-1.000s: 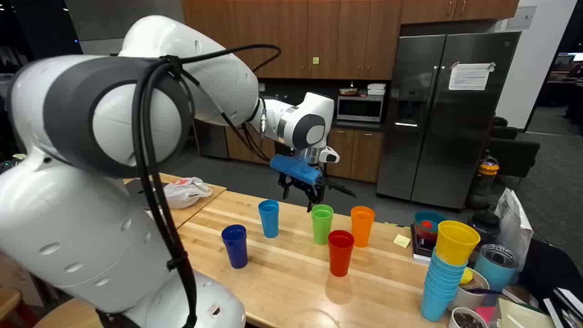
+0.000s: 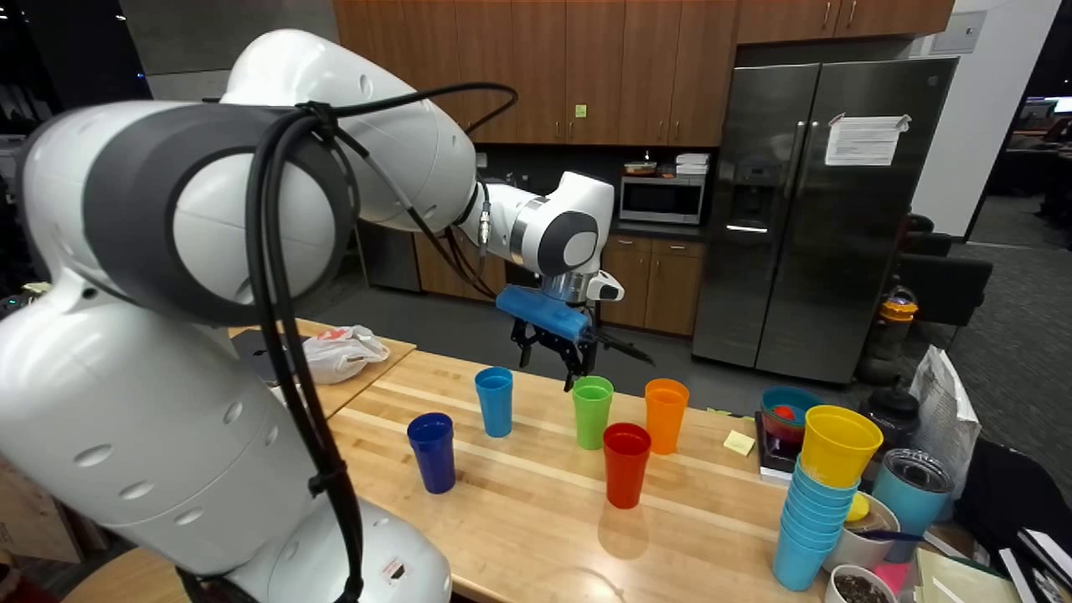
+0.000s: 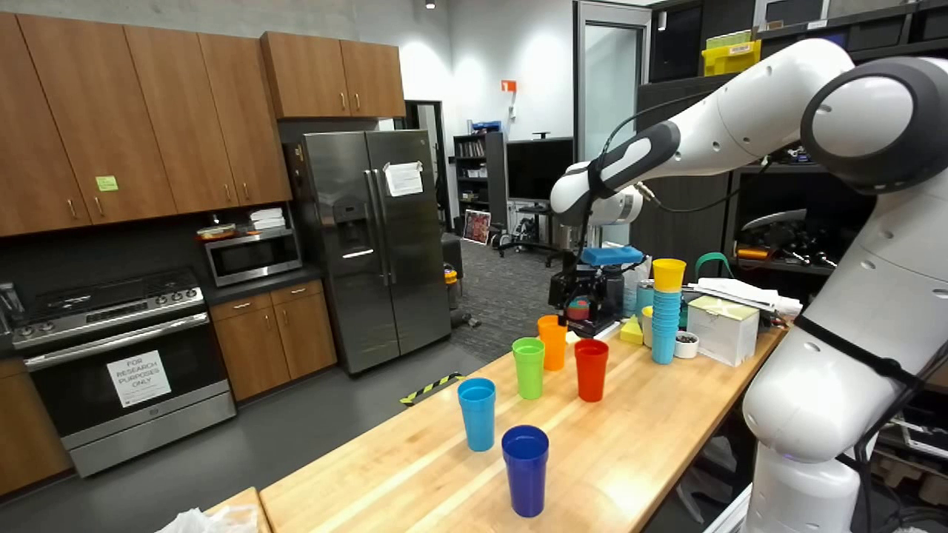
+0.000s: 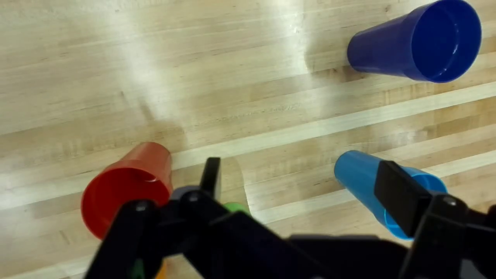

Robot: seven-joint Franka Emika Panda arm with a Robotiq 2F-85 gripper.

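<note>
My gripper [image 2: 548, 371] hangs over the far side of the wooden table, pointing down. In the wrist view its two fingers [image 4: 212, 176] stand wide apart, with bare tabletop between them. Five cups stand upright and separate: dark blue [image 2: 433, 457], light blue [image 2: 495, 404], green [image 2: 592, 416], orange [image 2: 664, 417] and red [image 2: 626, 467]. The wrist view has the red cup [image 4: 146, 162] to the left and the light blue cup [image 4: 355, 172] partly behind the right finger. Most of the green cup [image 4: 235, 207] is covered there by the gripper's body.
A stack of light blue cups [image 2: 810, 528] topped by a yellow cup [image 2: 840, 447] stands at the table's right end, among bowls and a tumbler [image 2: 912, 492]. A yellow sticky note [image 2: 739, 442] lies nearby. At the left lies a white plastic bag [image 2: 342, 355]. The front middle is clear.
</note>
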